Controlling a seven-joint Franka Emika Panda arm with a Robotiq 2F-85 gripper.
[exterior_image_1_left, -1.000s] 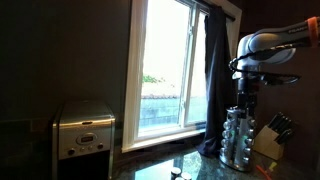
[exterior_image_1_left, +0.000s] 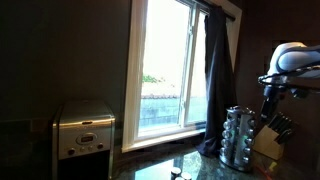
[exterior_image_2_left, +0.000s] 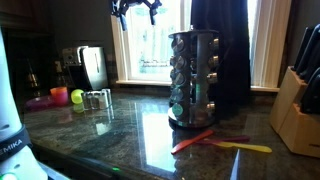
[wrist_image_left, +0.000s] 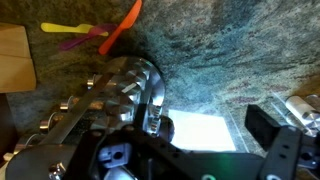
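My gripper (exterior_image_2_left: 138, 17) hangs high above the counter, left of the spice rack in the second exterior view. Its fingers are spread wide, and the wrist view shows only counter and glare between the fingertips of the gripper. The rotating spice rack (exterior_image_2_left: 195, 80), filled with silver-lidded jars, stands upright on the counter; from the wrist it appears beside and below the left finger. In front of the rack lie a red utensil (exterior_image_2_left: 193, 140), a purple utensil (exterior_image_2_left: 225, 138) and a yellow utensil (exterior_image_2_left: 245, 147), their ends close together.
A wooden knife block (exterior_image_2_left: 300, 108) bounds the right side. Small shakers (exterior_image_2_left: 97, 100) and a yellow-green object (exterior_image_2_left: 77, 97) sit toward the left, near a silver appliance. A dark curtain (exterior_image_1_left: 219, 80) hangs behind the rack. The counter's middle (exterior_image_2_left: 135, 125) is clear.
The objects on the counter look unmoved.
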